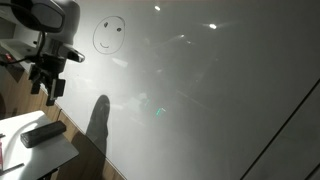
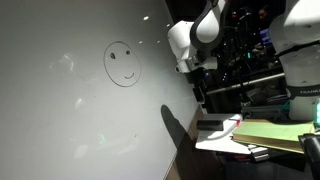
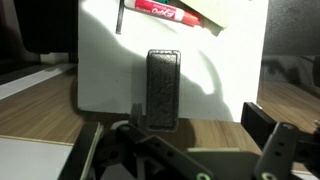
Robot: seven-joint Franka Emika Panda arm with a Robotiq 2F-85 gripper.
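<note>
A dark, textured eraser-like block (image 3: 162, 90) lies flat on a small white table (image 3: 110, 75), lengthwise in the wrist view. In the first exterior view my gripper (image 1: 46, 92) hangs above this block (image 1: 43, 134), a clear gap between them. Its fingers stand wide apart, holding nothing. A red marker (image 3: 163, 10) rests near the table's far edge in the wrist view. On the big whiteboard (image 1: 200, 90) a smiley face (image 1: 108, 35) is drawn in black.
A thin dark stick (image 3: 120, 17) lies left of the marker. Cream-coloured material (image 3: 225, 10) covers the table's upper right corner in the wrist view. The whiteboard rises close beside the table, above wood-coloured panelling (image 1: 85, 148).
</note>
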